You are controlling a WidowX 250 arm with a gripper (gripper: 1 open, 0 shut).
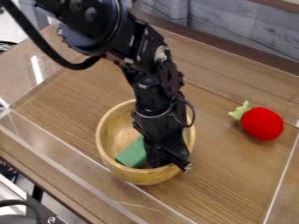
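Note:
My black gripper (166, 156) reaches down into a yellow bowl (126, 166) in the middle of the camera view. A green object (135, 152) lies in the bowl, partly hidden behind the gripper on its left side. The fingertips are dark and overlap the bowl's right part; whether anything is between them is hard to see.
A red plush tomato (261, 123) with a green stem lies on the wooden table (233, 184) to the right of the bowl. The table's left side is clear. A grey wall (222, 17) runs along the back.

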